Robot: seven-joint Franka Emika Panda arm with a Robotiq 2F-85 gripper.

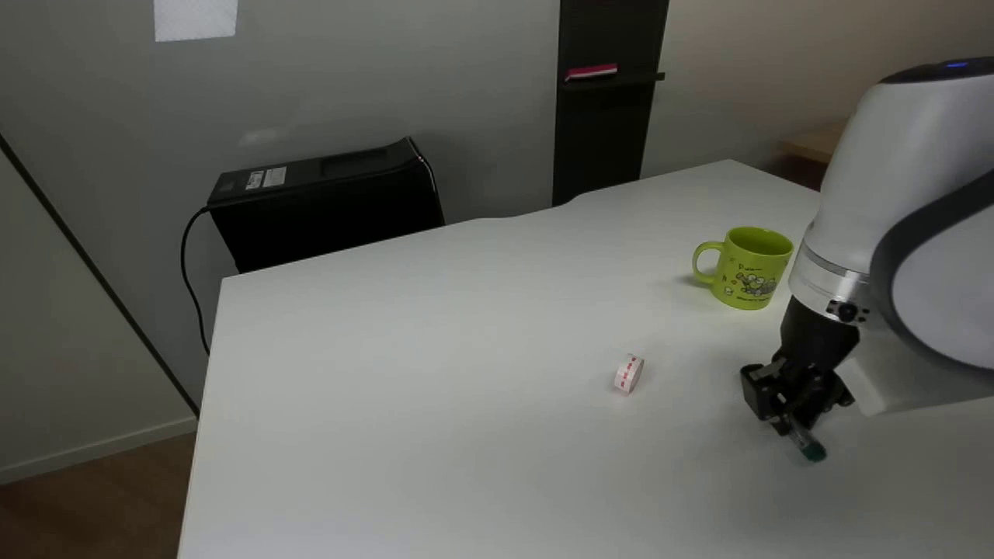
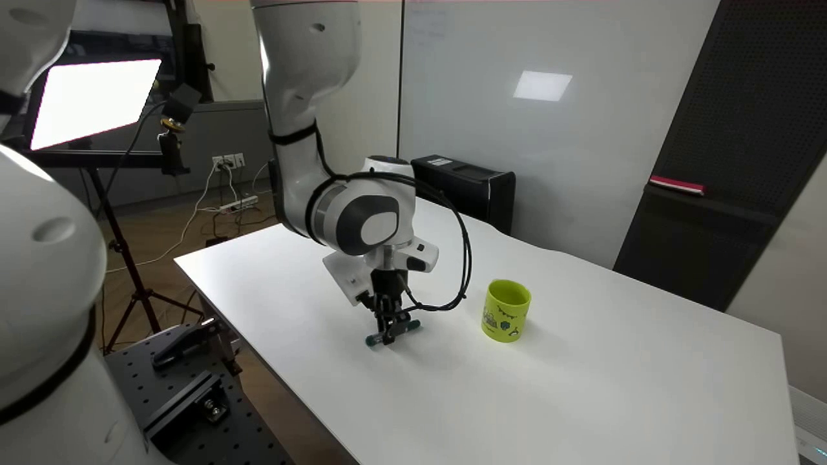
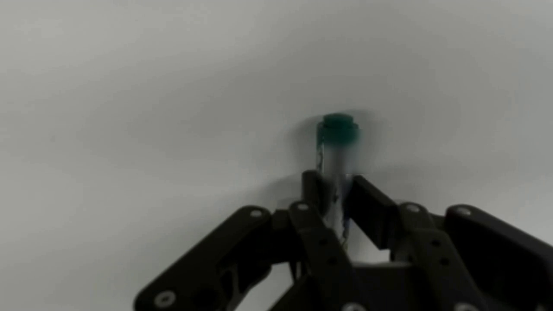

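Note:
A green-ended pen (image 3: pixel 338 135) with a clear barrel lies on the white table under my gripper. One finger (image 3: pixel 311 189) is on its left and the other finger (image 3: pixel 369 204) on its right, both close against the barrel. Whether they press on it, I cannot tell. In exterior view 1 only one green end of the pen (image 1: pixel 812 451) clearly sticks out below my gripper (image 1: pixel 790 419). Both ends of the pen (image 2: pixel 375 340) show on either side of the gripper (image 2: pixel 389 329) in exterior view 2.
A green mug (image 1: pixel 748 270) stands upright behind the gripper. A small white-and-red roll (image 1: pixel 630 374) lies to the left in exterior view 1. The left half of the table (image 1: pixel 401 401) is otherwise bare. A black box (image 1: pixel 326 200) is beyond the back edge.

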